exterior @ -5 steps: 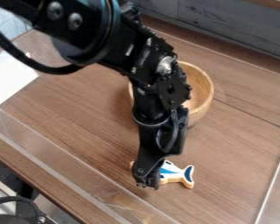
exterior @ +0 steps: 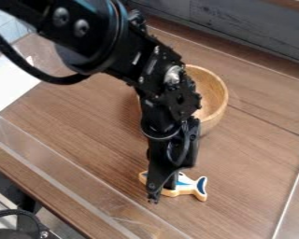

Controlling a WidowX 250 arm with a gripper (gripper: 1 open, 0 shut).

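Note:
A small fish-shaped piece [exterior: 187, 187], tan-edged with blue and white on top, lies on the wooden table in the lower middle. My black gripper [exterior: 163, 187] is down over it, its fingers at the fish and partly covering it. Whether anything is between the fingertips is hidden; the gripper looks shut or nearly so.
A wooden bowl [exterior: 208, 96] sits behind the arm, partly hidden. The table [exterior: 78, 131] is clear to the left and right. A wall runs along the back, and the table's edge crosses the lower left.
Since one second ago the gripper has lowered slightly onto the fish. It has barely moved since about a second ago.

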